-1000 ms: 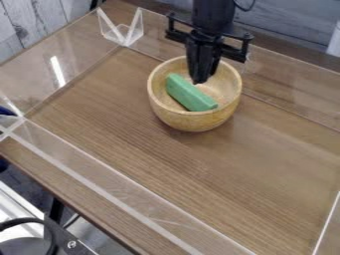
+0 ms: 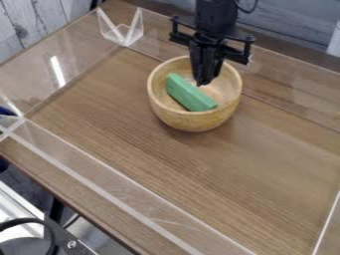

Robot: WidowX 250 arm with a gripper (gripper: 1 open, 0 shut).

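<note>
A round, pale wooden bowl sits on the table toward the upper middle of the camera view, with a green oblong object lying inside on its left side. The black gripper hangs from the top, its tip pointing down over the back of the bowl, just behind the green object. Its fingers are close together, shut, with nothing showing between them. Whether the tip touches anything in the bowl is hard to tell.
A clear, angular item stands at the upper left. The wooden table is bare in front and to the right. Black cables lie at the lower left corner.
Very little differs; the gripper has shifted very slightly to the right, and the bowl with the green object has stayed where it was.
</note>
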